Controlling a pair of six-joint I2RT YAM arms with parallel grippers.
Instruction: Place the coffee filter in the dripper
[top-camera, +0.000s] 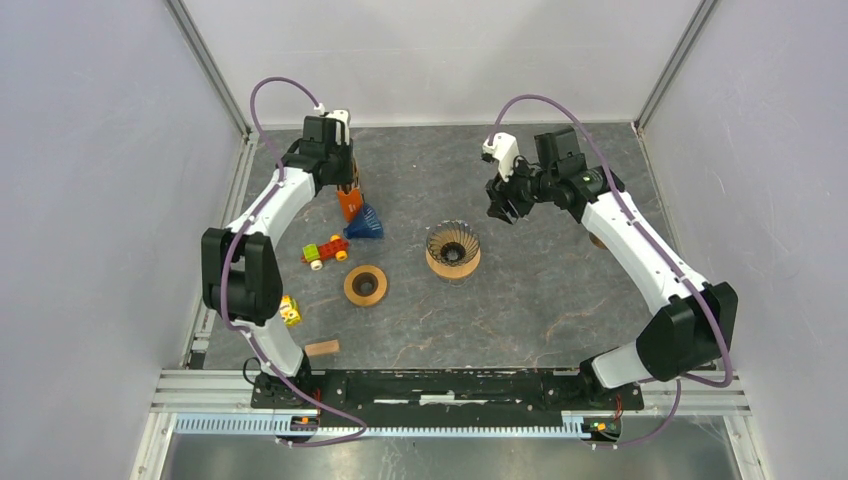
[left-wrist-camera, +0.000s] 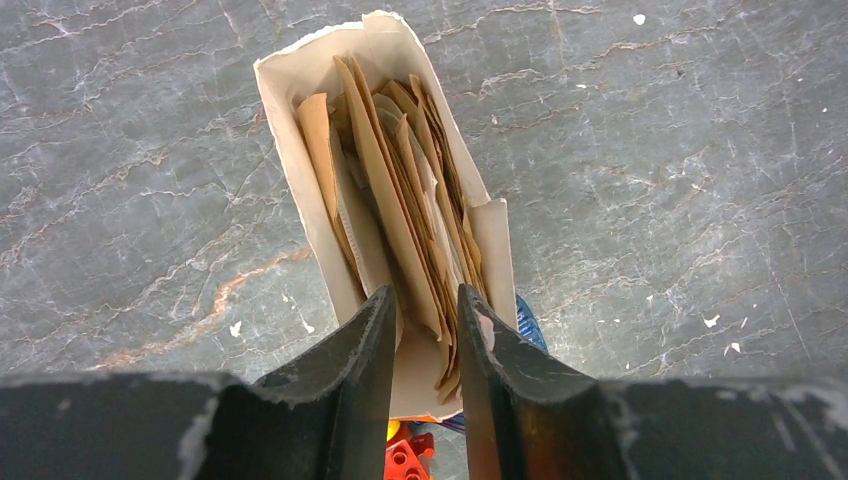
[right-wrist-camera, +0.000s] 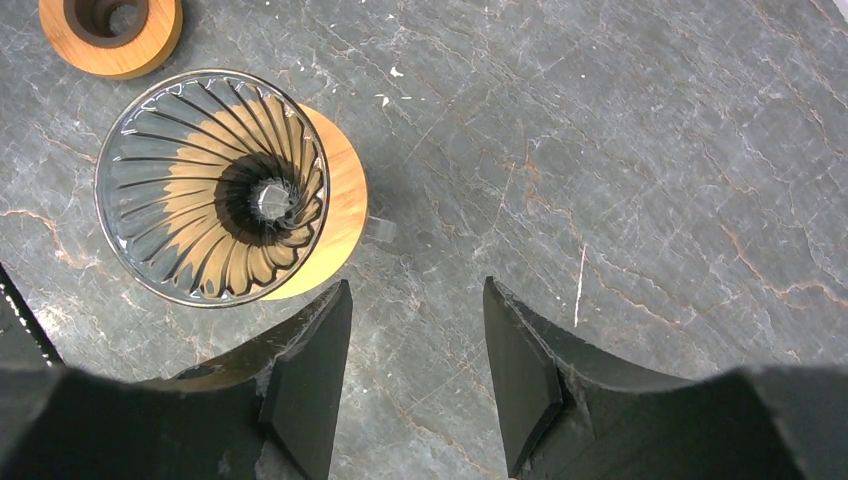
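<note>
An open box (left-wrist-camera: 285, 150) of brown paper filters (left-wrist-camera: 390, 200) stands at the back left, orange in the top view. My left gripper is right over the box, fingertips at the filters' near end, part open; whether anything is between them is unclear. The clear ribbed dripper (right-wrist-camera: 140, 200) with a wooden collar (right-wrist-camera: 340, 190) stands mid-table (top-camera: 520, 310). My right gripper is open and empty, above bare table to the right of the dripper.
A blue funnel (top-camera: 364, 224), toy car (top-camera: 330, 250), yellow block (top-camera: 290, 310), wooden ring (top-camera: 372, 274) and wooden piece (top-camera: 322, 348) lie on the left. The right front is clear.
</note>
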